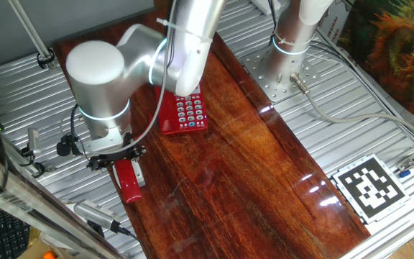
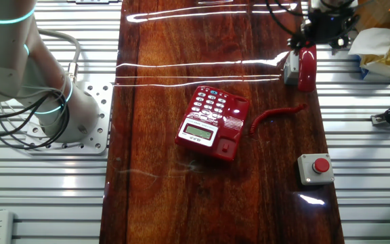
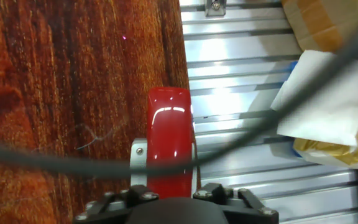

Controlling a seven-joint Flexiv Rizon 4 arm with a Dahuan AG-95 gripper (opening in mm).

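A red telephone handset (image 1: 129, 181) lies lengthwise at the table's edge, on or against a grey metal piece (image 3: 138, 157). In the wrist view the handset (image 3: 169, 127) runs up from the bottom middle, its near end hidden by my gripper. My gripper (image 1: 117, 157) is over the handset's near end, its black linkages spread wide to both sides; it looks open, though the fingertips are hard to make out. The red phone base (image 2: 212, 122) with its keypad and small screen sits on the table, and a coiled red cord (image 2: 273, 115) extends from it toward the handset.
A grey box with a red button (image 2: 315, 169) stands near the same table edge. The wooden table (image 1: 243, 187) is largely bare beyond the phone. Slatted metal flooring surrounds it. A dark cable (image 3: 73, 163) crosses the wrist view, blurred.
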